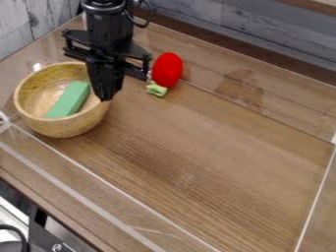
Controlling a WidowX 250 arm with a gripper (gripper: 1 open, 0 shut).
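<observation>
The black robot gripper (105, 79) hangs above the right rim of a light wooden bowl (45, 124) at the left, its fingertips pointing down and shut, with nothing visible between them. A green block (69, 99) lies inside the bowl. Behind the gripper, to its right, a red rounded object (168, 69) sits on the table, with a small light-green object (156, 90) just in front of it.
The wooden table (223, 157) is clear across the right and front. A grey-white wall (250, 25) runs along the back. Black cable shows at the lower left corner.
</observation>
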